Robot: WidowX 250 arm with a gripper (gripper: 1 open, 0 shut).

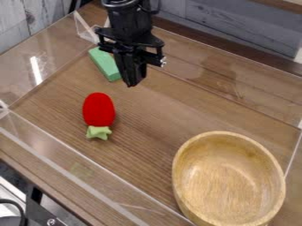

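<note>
My gripper [127, 64] hangs over the upper middle of the table, shut, with nothing seen between its fingers. Just left of it, partly behind the arm, lies a green block [102, 64]. Below it on the wooden surface rests a red object [98, 108] with a light green leafy end [98, 132], like a toy strawberry or similar. A round tan bowl [227, 177] sits at the lower right.
The wooden table [200, 97] is otherwise clear through the middle and right. A pale wall edges the back, and dark cables show at the bottom left corner.
</note>
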